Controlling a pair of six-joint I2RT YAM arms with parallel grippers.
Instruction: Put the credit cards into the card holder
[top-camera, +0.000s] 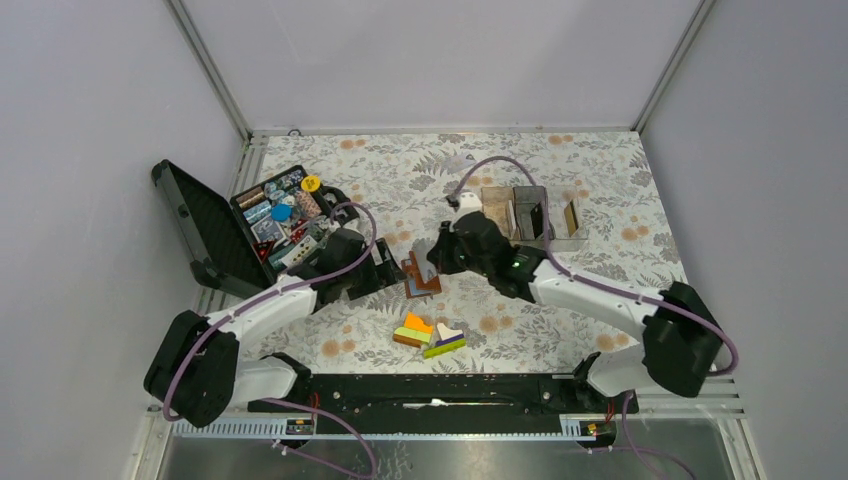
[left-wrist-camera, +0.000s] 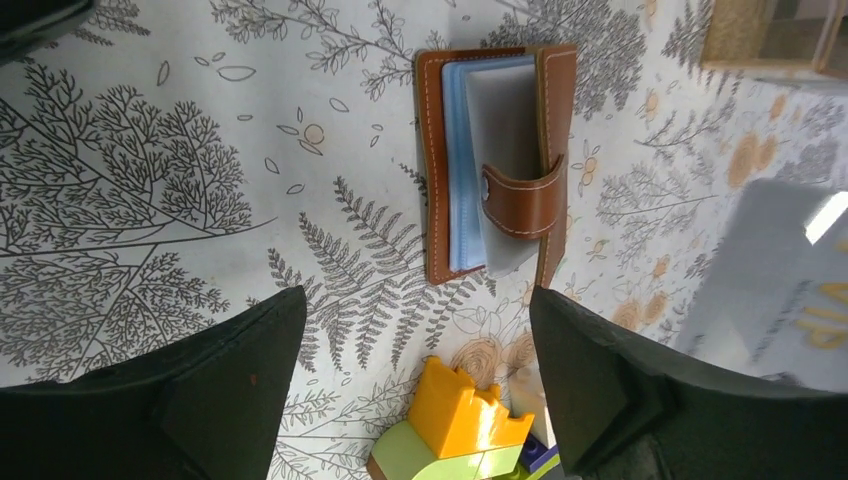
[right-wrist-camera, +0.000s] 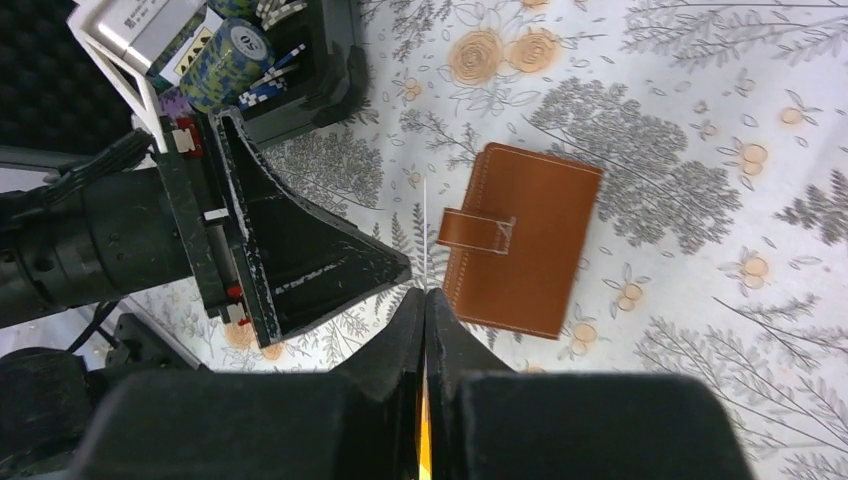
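Note:
The brown leather card holder (left-wrist-camera: 520, 205) lies on the cloth, its strap and pale blue and clear sleeves visible in the left wrist view. My left gripper stands open just to the left of it, nothing between its fingers. My right gripper (top-camera: 438, 258) is shut just to the right of the holder; in the top view a thin pale card sits at its tip, showing edge-on as a fine line in the right wrist view and blurred at the right of the left wrist view (left-wrist-camera: 760, 280).
An open black case (top-camera: 285, 220) of small items is at the left. A compartmented clear box (top-camera: 530, 212) stands at the back right. Coloured blocks (top-camera: 425, 335) lie near the front edge. The cloth at the back middle is clear.

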